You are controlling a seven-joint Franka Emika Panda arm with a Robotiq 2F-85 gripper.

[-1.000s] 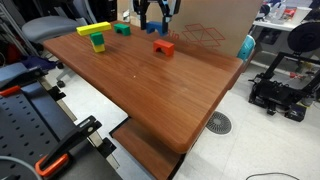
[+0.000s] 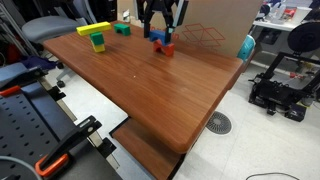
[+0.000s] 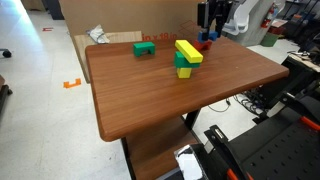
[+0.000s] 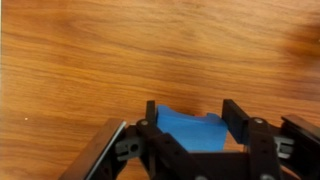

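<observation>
A blue block [image 2: 157, 36] is held low above the table, with my gripper [image 2: 160, 32] shut on it. In the wrist view the same blue block [image 4: 192, 131] sits between the two dark fingertips, its near end running out of sight behind the gripper. Right by the blue block, in exterior view 1, is a red block [image 2: 166, 50]. From that side they overlap, so I cannot tell whether they touch. Exterior view 2 shows the red block [image 3: 204, 45] only partly, behind the yellow and green blocks; the wrist view does not show it.
A yellow block [image 2: 95, 29] lies across a green and yellow stack [image 2: 98, 44] toward the table's left. Behind it is a green block [image 2: 123, 29]. The wooden table [image 2: 185, 90] is bare across its near and right parts.
The gripper has come down and slightly right in exterior view 1, bringing the blue block from above and behind the red one to close beside it. The stack has stayed put.
</observation>
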